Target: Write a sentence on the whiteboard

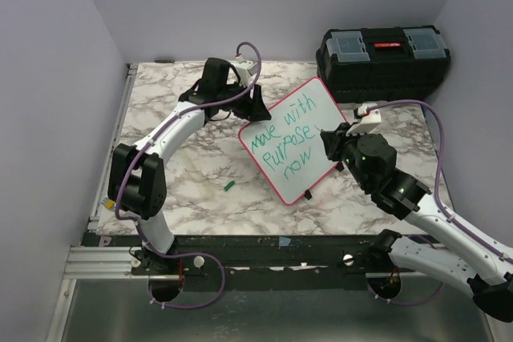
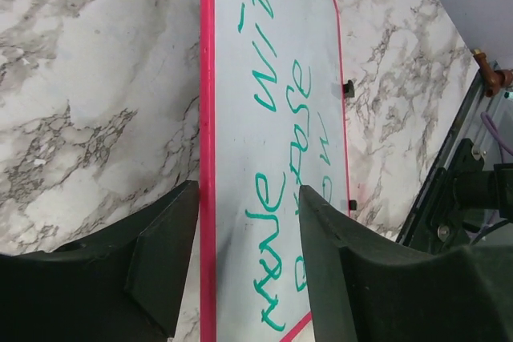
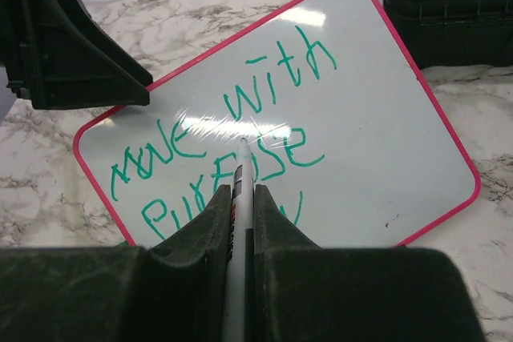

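Observation:
A red-edged whiteboard lies tilted on the marble table, bearing green handwriting, roughly "move with purpose now". At its upper-left edge is my left gripper, its fingers parted either side of the red rim in the left wrist view; whether they touch it I cannot tell. Over the board's right part, my right gripper is shut on a white-barrelled marker, its tip near the word "purpose".
A black toolbox stands at the back right. A green object lies left of the board. The table's left part is largely clear.

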